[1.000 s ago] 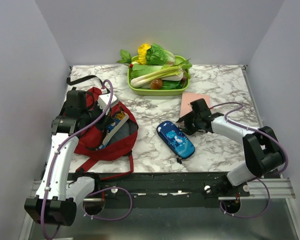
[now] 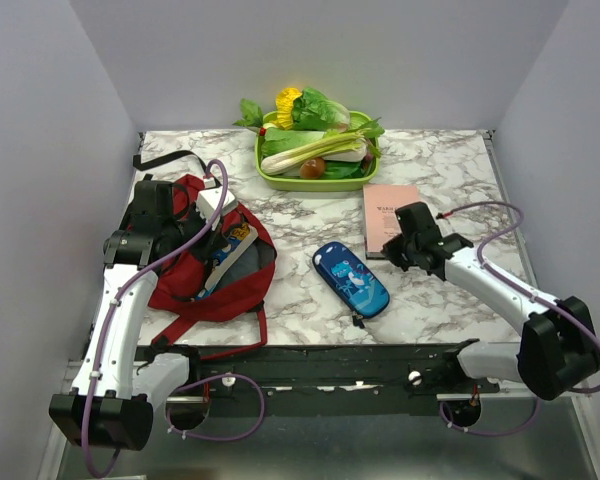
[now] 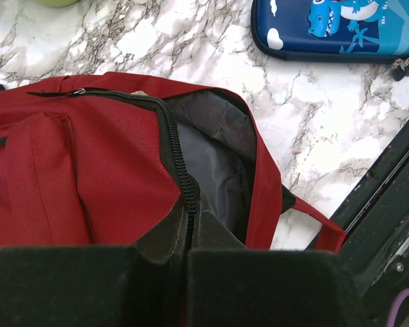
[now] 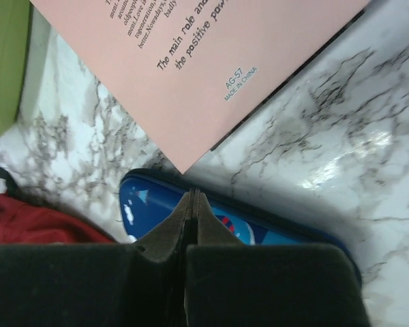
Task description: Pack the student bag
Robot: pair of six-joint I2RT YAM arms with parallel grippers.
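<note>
The red backpack [image 2: 220, 300] lies open on the left of the table, with a grey lining and some items inside. My left gripper is shut at the zipper edge of the bag's opening; whether it pinches it is unclear. A pink book [image 2: 390, 210] lies at the right, with my right gripper [image 2: 395, 250] over its lower edge; in the right wrist view that gripper's fingertips [image 4: 195, 201] look close together, below the book's corner, nothing visible between them. The blue pencil case [image 2: 351, 280] lies in the middle, between bag and book.
A green basket [image 2: 265, 170] of vegetables stands at the back middle. Bare marble table [image 2: 450, 160] lies around the book at the right. The table's front edge has a dark rail [image 2: 310, 355].
My right arm has moved a little to the right from near the book's lower left. My left arm and the backpack have not visibly moved.
</note>
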